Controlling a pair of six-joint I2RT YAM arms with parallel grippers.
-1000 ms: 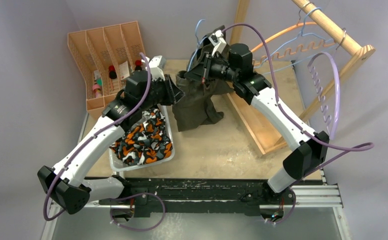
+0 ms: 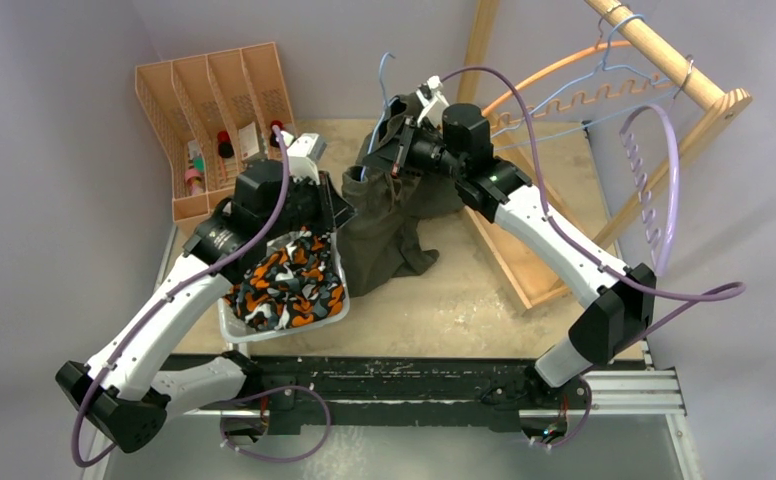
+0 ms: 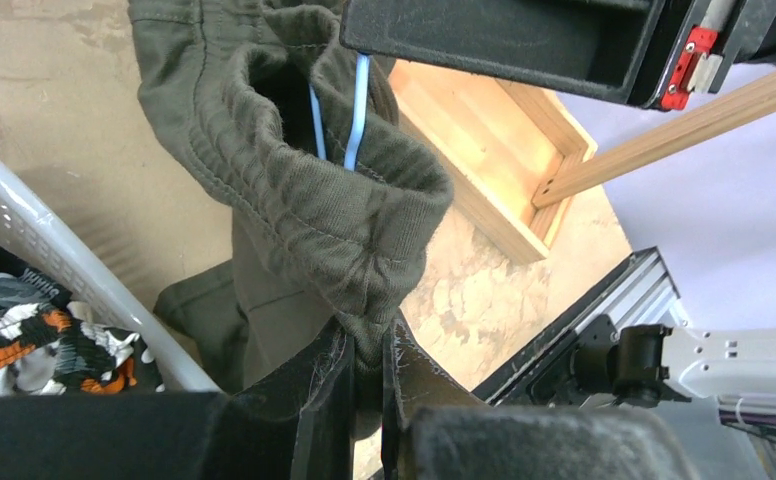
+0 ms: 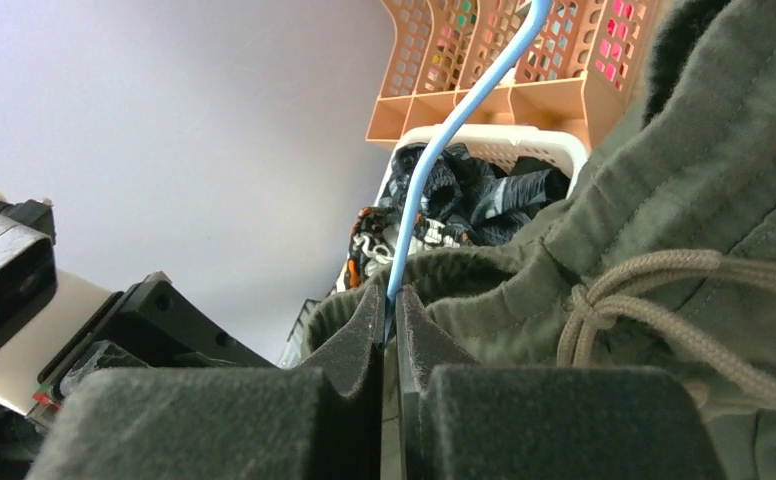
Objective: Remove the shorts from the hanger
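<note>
Dark olive shorts (image 2: 382,240) with a beige drawstring (image 4: 654,270) hang between my two arms in the top view. The blue hanger (image 2: 382,90) runs into their waist opening; its lower part is hidden in the cloth. My right gripper is shut on the hanger's blue bar, just above the waistband. In the left wrist view my left gripper is shut on a pinched fold of the waistband (image 3: 364,215), and two stretches of the blue hanger (image 3: 358,115) show inside the opening.
A white basket (image 2: 289,325) of patterned clothes stands below my left arm. Behind it is an orange divided organizer (image 2: 209,75). On the right, a wooden rack (image 2: 654,35) carries several hangers, including a purple one (image 2: 671,190). Bare table lies front centre.
Both grippers have shifted left, the left one also toward the front edge. The shorts have moved with them, their hem coming lower, and the blue hanger's hook has gone slightly left and down.
</note>
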